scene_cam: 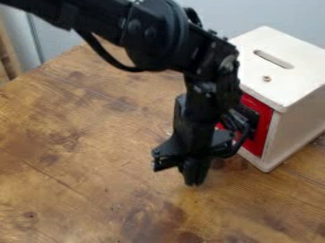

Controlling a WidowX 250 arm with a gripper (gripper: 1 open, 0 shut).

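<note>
My black gripper (195, 171) points straight down, low over the wooden table (76, 171), just in front and left of a white wooden box (290, 95) with a red front panel (256, 140). Its fingertips are together, with nothing visible between them. The arm covers much of the red panel and the dark fitting on it.
The box takes up the right side, with a slot in its top. The table is clear to the left and in front. A pale wall stands behind.
</note>
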